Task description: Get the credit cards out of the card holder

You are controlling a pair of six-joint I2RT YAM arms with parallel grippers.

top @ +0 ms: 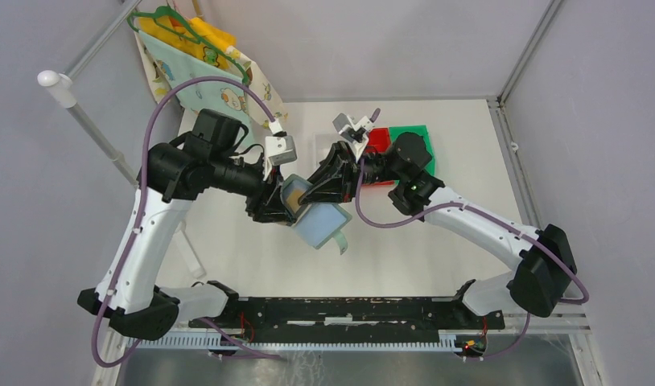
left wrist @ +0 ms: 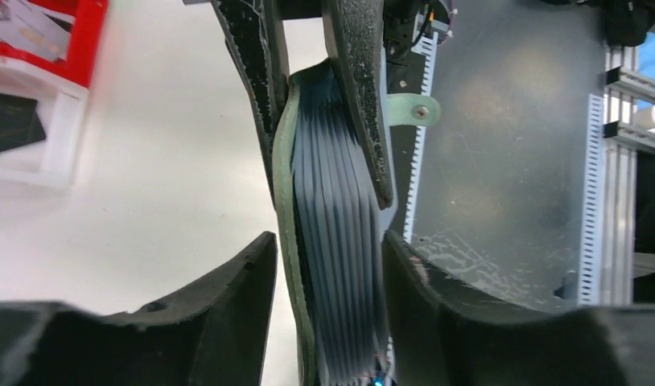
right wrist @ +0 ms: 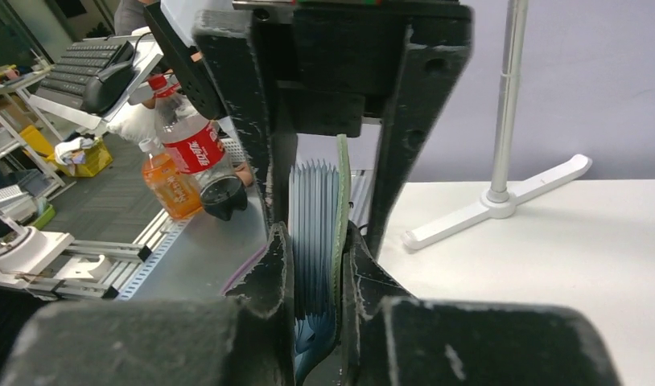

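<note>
A blue-green card holder (top: 321, 224) hangs above the table between my two grippers, spread open with a brown inner face showing from the top. From the left wrist view its pleated sleeves (left wrist: 334, 241) run down between my left gripper, whose fingers stand parted around it with small gaps. Farther up, the right gripper's fingers (left wrist: 360, 96) press it from both sides. In the right wrist view the pleated sleeves (right wrist: 312, 233) sit squeezed in my right gripper, which is shut on the holder. Whether any card is inside cannot be told.
Red (top: 380, 141) and green (top: 411, 135) bins stand behind the right arm. A white stand foot rests on the table at the left side. Clothes on a green hanger (top: 197, 40) hang at back left. The table's front is clear.
</note>
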